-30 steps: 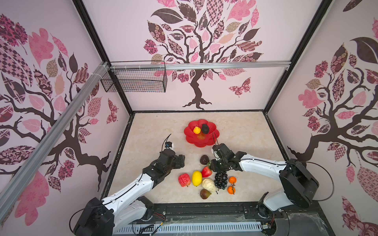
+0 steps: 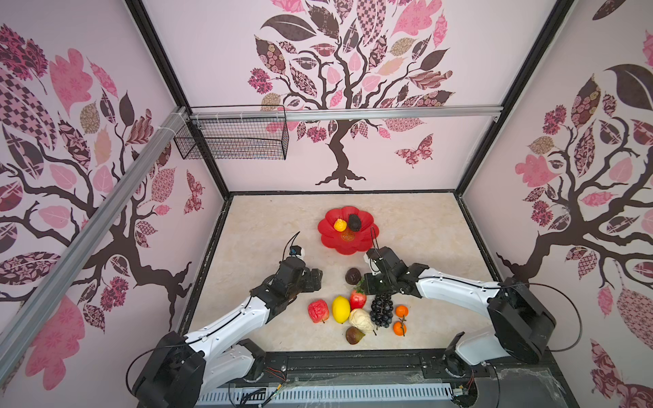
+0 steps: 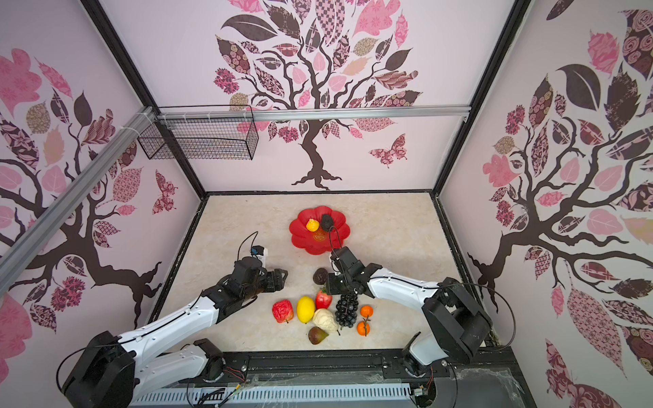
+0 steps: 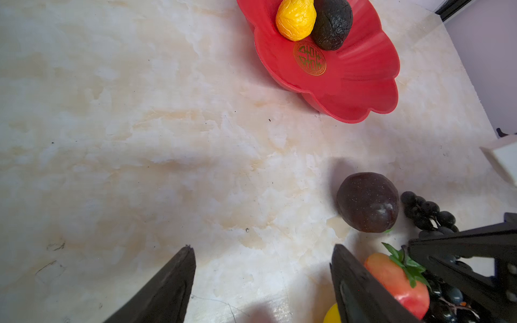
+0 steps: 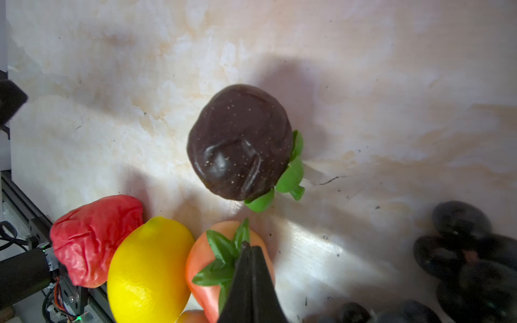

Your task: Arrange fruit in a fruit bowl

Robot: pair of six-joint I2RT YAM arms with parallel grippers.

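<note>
The red flower-shaped bowl (image 2: 330, 239) holds a yellow fruit (image 4: 296, 20) and a dark, wrinkled fruit (image 4: 332, 24). In front of it on the table lies a dark purple round fruit (image 5: 240, 142) with green leaves. A red-orange fruit with a green leafy top (image 5: 211, 257) lies close by, and my right gripper is shut over its leaves, with nothing seen between the fingers. My left gripper stands open and empty over the table, left of the fruit. A wrinkled red fruit (image 5: 98, 237) and a yellow fruit (image 5: 150, 269) lie side by side.
Near the front are a cream-coloured fruit (image 2: 361, 321), a brownish fruit (image 2: 354, 335), black grapes (image 2: 381, 311) and two orange fruits (image 2: 401, 310). A wire basket (image 2: 234, 139) hangs at the back left. The table's left and back right are clear.
Both grippers have shifted slightly, the left one a little to the right. The red-orange fruit under the right gripper has moved very slightly. The bowl has not moved.
</note>
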